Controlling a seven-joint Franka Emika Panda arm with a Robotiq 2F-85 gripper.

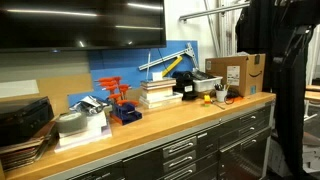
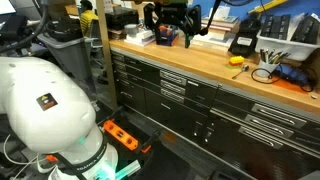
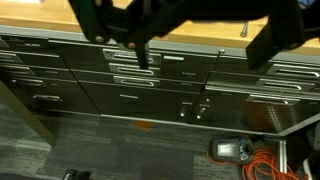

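Note:
Two dark fingers reach down from the top of the wrist view, wide apart, so my gripper is open with nothing between them. Beyond the gap, black drawer fronts (image 3: 125,70) with silver handles run below the wooden worktop (image 3: 175,30). In exterior view 2 the dark gripper (image 2: 174,30) appears at the top, over the worktop's image, its tips pointing down; its distance from the cabinet is hard to judge. Part of the arm (image 1: 290,40) enters exterior view 1 at the upper right. All clearly visible drawers look shut.
On the worktop (image 1: 160,122) stand red T-handle hex keys (image 1: 122,88), stacked books (image 1: 158,92), a cardboard box (image 1: 238,74) and a small yellow-and-red block. Orange cable (image 3: 265,163) lies on the floor. The floor before the drawers is mostly clear.

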